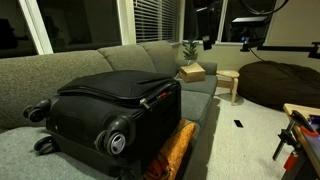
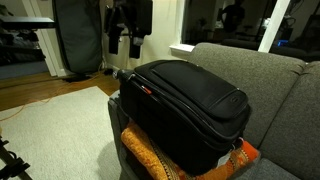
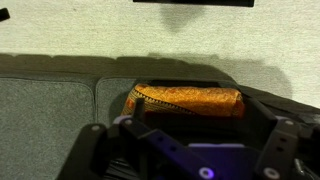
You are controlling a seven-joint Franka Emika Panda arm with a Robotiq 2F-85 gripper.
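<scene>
A black suitcase [image 1: 115, 115] lies on its side on the grey couch, wheels toward the left in exterior view 1. Tucked partly beneath it is an orange patterned cloth [image 2: 165, 155], which also shows as a strip between my fingers in the wrist view. My gripper [image 2: 125, 46] points downward, open and empty, above the floor side of the suitcase and apart from it. In exterior view 1 the gripper [image 1: 205, 42] hangs near the top edge, dark against the window.
Along the couch stands a cardboard box [image 1: 192, 72] with a plant behind it. A small round stool [image 1: 228, 80], a brown beanbag [image 1: 275, 85] and a wooden table [image 1: 303, 120] are farther right. Open carpet [image 2: 60, 125] lies beside the couch, with a small dark object [image 1: 239, 123] on it.
</scene>
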